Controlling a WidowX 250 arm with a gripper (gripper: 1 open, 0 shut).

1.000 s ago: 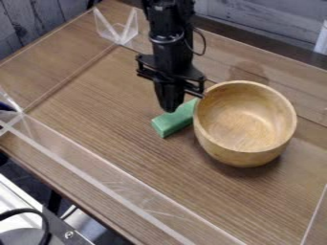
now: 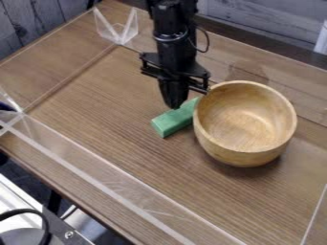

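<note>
The black gripper [image 2: 174, 96] hangs from the arm at the top middle, its fingertips pointing down just above and behind a green block [image 2: 171, 122]. Its fingers look close together, with nothing visible between them. The green block lies on the wooden table, tucked against the left side of a large light wooden bowl [image 2: 250, 100], which partly hides its far end.
The wooden table [image 2: 90, 105] is mostly clear to the left. A clear plastic panel runs along its left side. A black cable [image 2: 29, 213] lies at the bottom left corner, beyond the table's edge. A grey plank wall is at the top right.
The gripper has shifted very slightly, staying above the green block. The block and bowl look unmoved.
</note>
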